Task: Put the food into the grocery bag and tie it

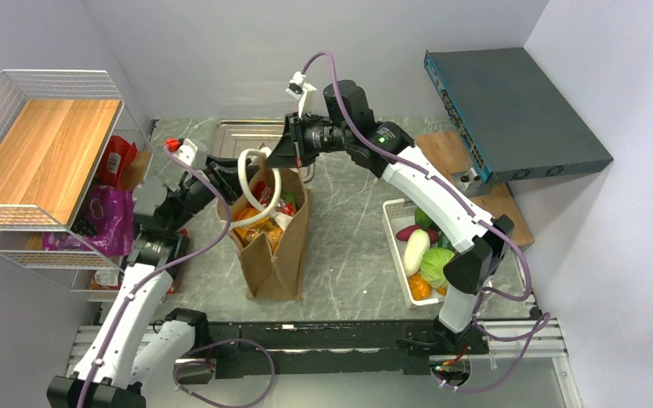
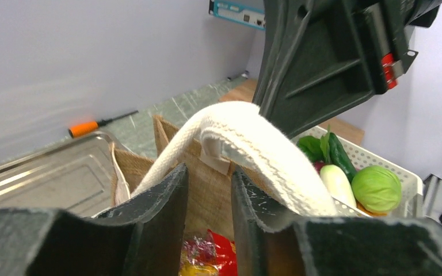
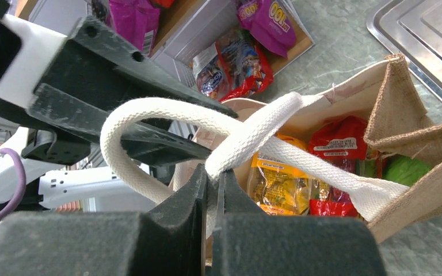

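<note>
A brown grocery bag (image 1: 278, 255) stands upright on the counter, its top open. Inside lie yellow food packets (image 3: 277, 183), red packets (image 3: 338, 139) and something green. White rope handles (image 3: 253, 135) rise from the bag and cross above its mouth. My right gripper is shut on the rope where the strands cross. From the left, my left gripper reaches in with its fingers (image 2: 160, 201) apart and nothing gripped between them. A rope loop curves across those fingers in the right wrist view; whether they pass fully through it, I cannot tell.
A wire shelf (image 1: 47, 217) with snack packets stands at the left. A metal tray (image 1: 236, 129) lies behind the bag. At the right sits a white basket (image 1: 397, 255) of vegetables. Clear counter (image 1: 349, 246) lies between bag and basket.
</note>
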